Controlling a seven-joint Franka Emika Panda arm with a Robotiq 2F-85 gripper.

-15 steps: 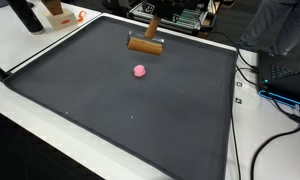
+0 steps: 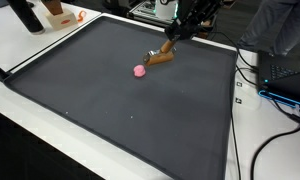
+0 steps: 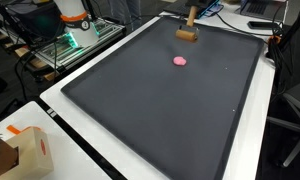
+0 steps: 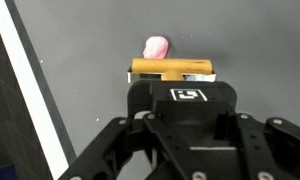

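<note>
A wooden mallet with an orange-brown head (image 2: 161, 57) hangs from my gripper (image 2: 177, 33), which is shut on its handle. From exterior view 2 the mallet head (image 3: 186, 35) appears near the far side of the dark mat, beyond a small pink piece (image 3: 180, 61). Seen from the wrist, the head (image 4: 173, 66) lies crosswise ahead of my gripper, and the pink piece (image 4: 156, 47) is just past it, apart from it. The fingertips are hidden in the wrist view. Whether the head touches the mat, I cannot tell.
The dark mat (image 2: 100, 105) is otherwise bare, with wide free room around the pink piece. A laptop (image 2: 283, 85) and cables are at the right. Containers (image 2: 58, 12) stand at the far left corner.
In exterior view 1 the mallet has moved right and toward the camera, and its head now sits at a slant. The pink piece has stayed where it was.
</note>
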